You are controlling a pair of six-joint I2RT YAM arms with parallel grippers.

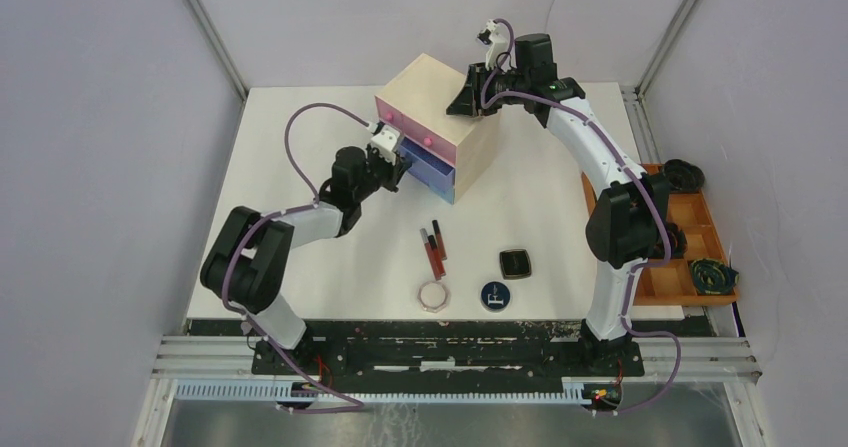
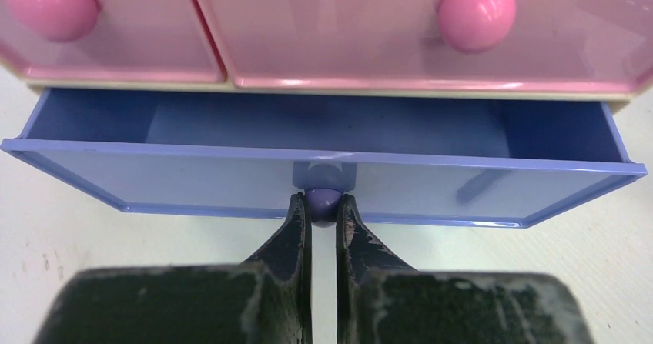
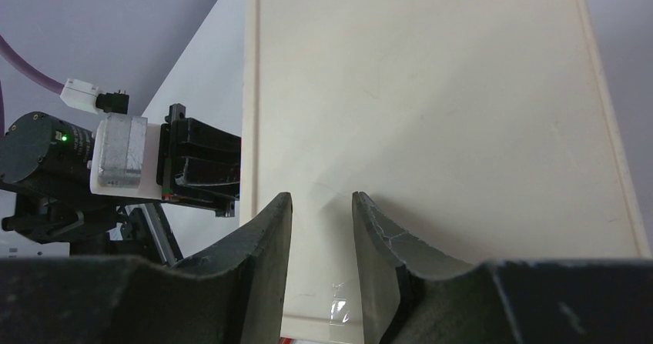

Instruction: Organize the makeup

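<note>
A box-like organizer (image 1: 432, 85) with pink upper drawers stands at the back. Its wide blue drawer (image 2: 192, 176) is pulled part way out and looks empty inside. The drawer's purple knob (image 2: 323, 202) sits between the fingertips of my left gripper, which is shut on it. Over the organizer's pale top (image 3: 431, 113), my right gripper stands open with nothing between its fingers. On the table lie red and black tubes (image 1: 433, 250), a black square compact (image 1: 515, 264), a round dark blue item (image 1: 495, 296) and a pale round item (image 1: 433, 296).
A wooden tray (image 1: 687, 297) with dark coils in it stands at the right edge. Bare white table (image 1: 360, 267) shows at the front left and between the makeup and the right arm.
</note>
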